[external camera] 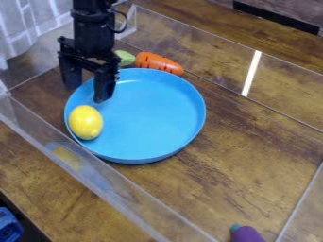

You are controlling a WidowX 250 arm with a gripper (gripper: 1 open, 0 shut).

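Note:
My black gripper (pixel 89 66) is at the upper left, reaching down over the back-left rim of a blue plate (pixel 149 113), its fingers apart and open with nothing visible between them. A yellow egg-shaped object (pixel 86 121) rests on the plate's left part, below the gripper.
An orange carrot (pixel 159 63) and a green item (pixel 124 58) lie behind the plate. A purple object (pixel 247 233) is at the lower right, a blue-yellow object (pixel 7 225) at the lower left. Clear plastic walls border the left side. The wooden table at right is open.

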